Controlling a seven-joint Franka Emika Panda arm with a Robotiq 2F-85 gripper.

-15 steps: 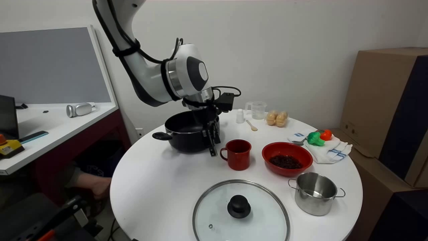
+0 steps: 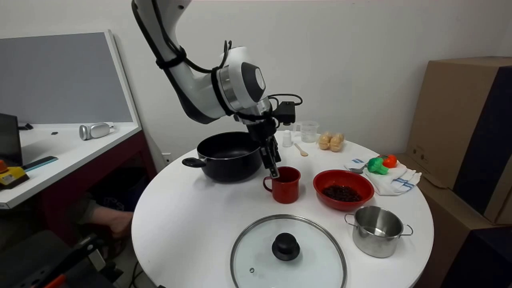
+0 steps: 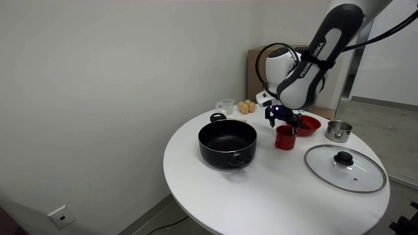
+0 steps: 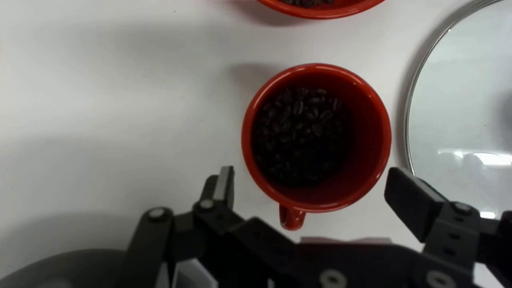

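A red mug [image 4: 314,139] holding dark coffee beans [image 4: 297,134] stands upright on the white table. Its handle [image 4: 292,218] points toward my gripper in the wrist view. The fingers are wide open, with the fingers [image 4: 224,187] far apart on either side of the handle. They hang above the mug's handle side and hold nothing. In exterior view 1 the near fingertip covers a bit of the space by the mug's rim; whether it touches the mug [image 2: 286,186] is unclear.
A black pot [image 2: 229,156] stands behind the gripper. A red bowl [image 2: 343,175] with dark contents, a steel pot [image 2: 377,235] and a glass lid [image 2: 307,254] surround the mug. At the back are eggs [image 2: 331,141] and a measuring cup [image 2: 309,131]. The table's front left is clear.
My arm has moved to the right and slightly up in exterior view 1, from beside the black pot to over the mug's handle side. The objects on the table have not moved.
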